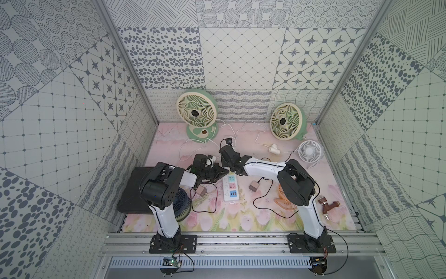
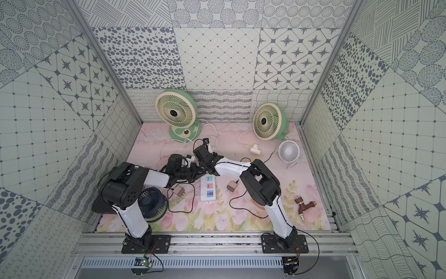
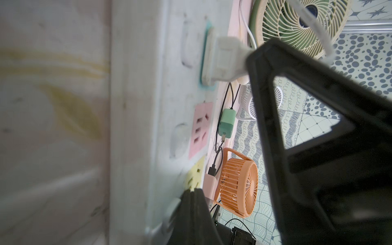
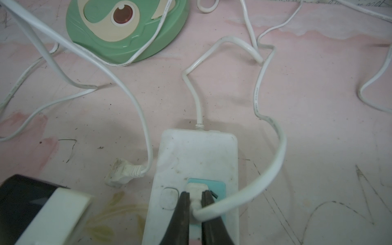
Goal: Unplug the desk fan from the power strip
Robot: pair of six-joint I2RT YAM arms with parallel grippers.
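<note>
In the right wrist view my right gripper is shut on a white plug (image 4: 196, 188) seated at the teal socket of the white power strip (image 4: 196, 151). That plug's thick white cord loops out to the right and back. From the left wrist view, the plug (image 3: 228, 57) sits against the far teal outlet, a dark part of the right gripper beside it. My left gripper is shut low at the strip's edge near the yellow socket, nothing visible between its fingers. I cannot tell whether it touches the strip. Which fan the gripped cord feeds is unclear.
Another white plug (image 4: 122, 172) lies loose left of the strip. Green fans (image 1: 197, 111) stand at the back. A dark blue fan (image 1: 182, 204) is under the left arm, and brown adapters (image 1: 253, 186) with black cables flank the strip.
</note>
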